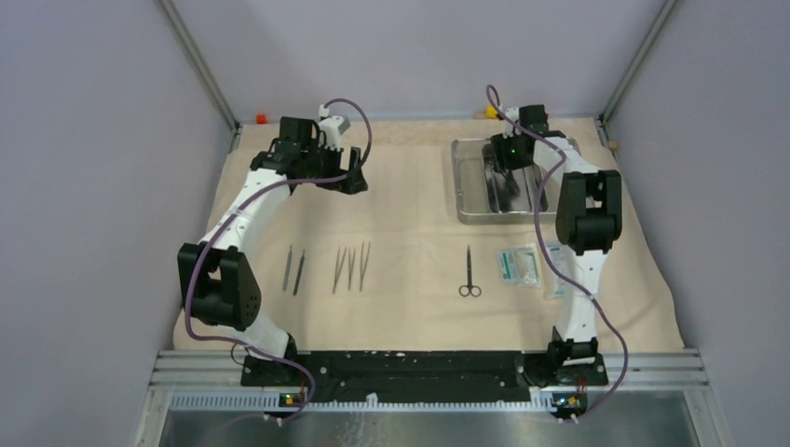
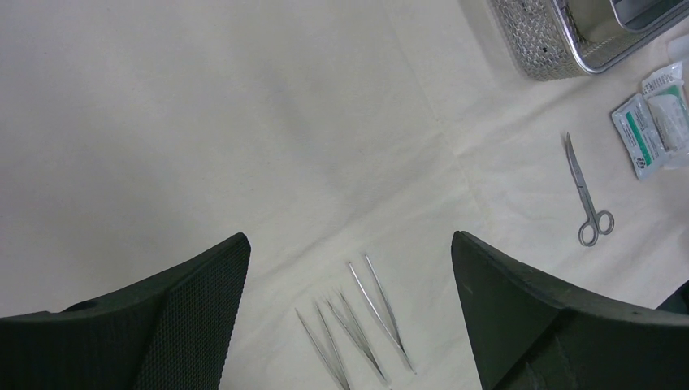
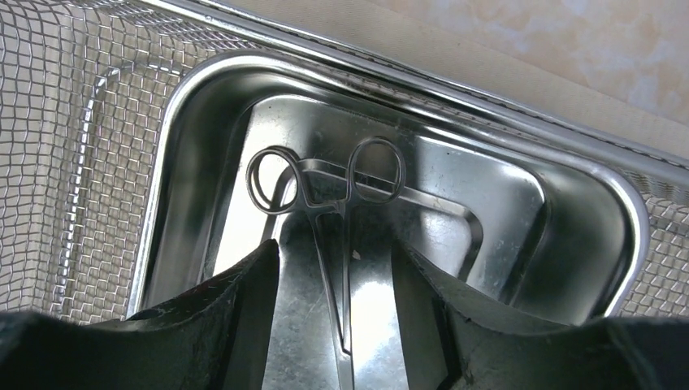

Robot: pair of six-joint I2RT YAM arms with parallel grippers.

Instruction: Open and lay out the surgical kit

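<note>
In the right wrist view a clamp with ring handles (image 3: pixel 347 244) lies in a smooth metal tray (image 3: pixel 154 211), inside a mesh basket (image 3: pixel 49 106). My right gripper is open over it, one finger on each side of the shafts, with nothing held; the clamp's tip is cut off below. My left gripper stands open and empty above bare cloth. Several tweezers (image 1: pixel 351 268) lie on the cloth, with two thin handles (image 1: pixel 293 272) to their left. Scissors (image 1: pixel 469 277) and sealed packets (image 1: pixel 518 266) are laid out towards the right.
The basket's rim (image 1: pixel 456 191) stands raised around the right gripper. A yellow block (image 1: pixel 492 112) and a red block (image 1: pixel 261 118) sit along the back edge. The cloth (image 1: pixel 410 223) is bare in the middle.
</note>
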